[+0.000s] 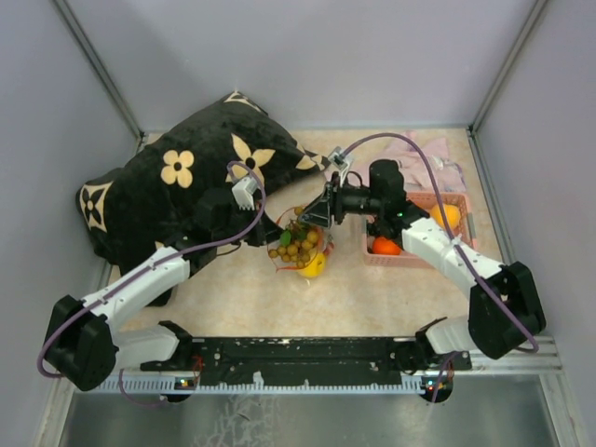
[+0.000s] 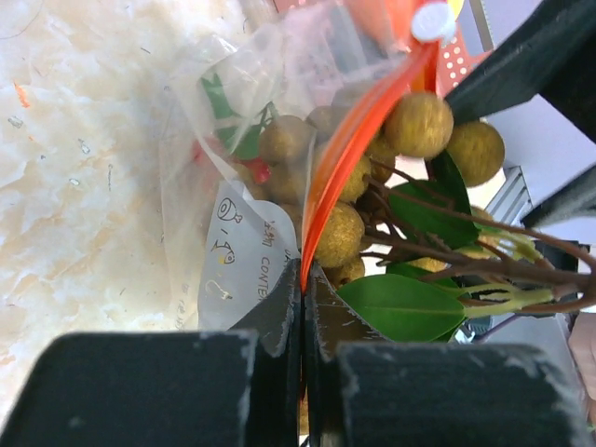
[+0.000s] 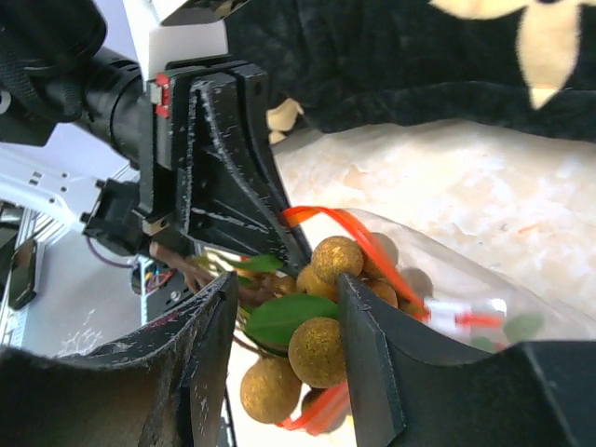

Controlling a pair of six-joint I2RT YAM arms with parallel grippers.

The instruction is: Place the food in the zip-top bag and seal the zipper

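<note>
A clear zip bag (image 2: pixel 233 251) with an orange rim holds brown longan fruit (image 3: pixel 317 352) with stems and green leaves (image 2: pixel 400 307), some sticking out of the opening. A yellow item (image 1: pixel 312 267) lies under it. My left gripper is shut on the bag's rim at the left side. My right gripper is open above the bag's mouth, its fingers around the fruit and leaves at the top.
A pink basket (image 1: pixel 400 260) with orange and yellow items stands at the right, a pink cloth (image 1: pixel 438 163) behind it. A black patterned cushion (image 1: pixel 168 186) fills the back left. The front table is clear.
</note>
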